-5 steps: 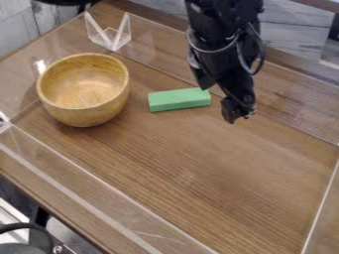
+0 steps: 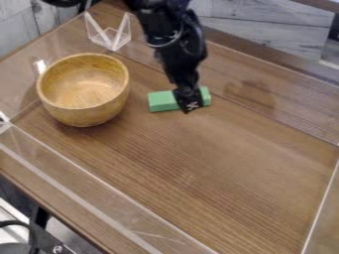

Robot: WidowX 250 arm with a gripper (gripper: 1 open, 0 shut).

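Note:
My dark gripper [image 2: 181, 99] reaches down from the top centre and is open above the right part of a green rectangular block [image 2: 165, 101], which lies on the wooden table. I cannot tell whether the fingers touch the block; part of it is hidden behind them.
A round tan bowl [image 2: 82, 89] stands to the left of the block. A clear V-shaped plastic stand [image 2: 110, 30] is at the upper left. The table [image 2: 212, 179] is bare across the front and right.
My gripper has moved back and to the left, from the right of the green block to over it, and looks farther from the camera.

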